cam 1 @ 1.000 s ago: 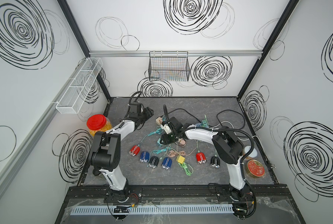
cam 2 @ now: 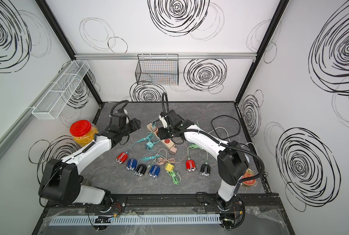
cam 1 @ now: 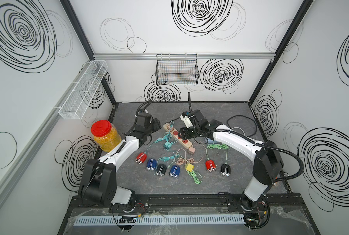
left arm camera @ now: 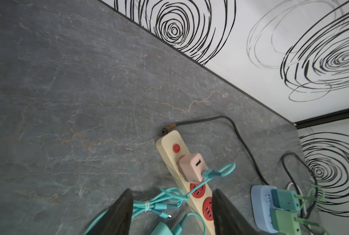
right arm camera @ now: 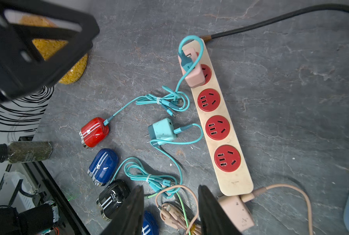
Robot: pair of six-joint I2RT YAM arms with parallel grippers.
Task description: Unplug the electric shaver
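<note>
The cream power strip (right arm camera: 235, 182) has red sockets, most of them bare. A pink adapter (right arm camera: 196, 76) is in the socket near its far end. From it a teal cable (right arm camera: 174, 94) leads to a red shaver (right arm camera: 93, 132). Beside the strip lies a teal adapter (right arm camera: 163, 129), prongs bare. In the left wrist view the pink adapter (left arm camera: 192, 166) stands ahead of my left gripper, open and empty. In the top left view my right gripper (cam 1: 183, 134) hangs over the strip's middle, open with nothing between its fingers.
Blue shavers (cam 1: 151, 164), black shavers (cam 1: 225, 169) and another red shaver (cam 1: 210, 165) lie along the front. A second pink adapter (right arm camera: 237, 213) rests by the strip's near end. A blue strip (left arm camera: 262, 209) with plugs stands right. The back left is clear.
My right gripper has moved right and back, from near the teal adapter to over the strip. The left gripper has moved slightly forward, towards the front of the table.
</note>
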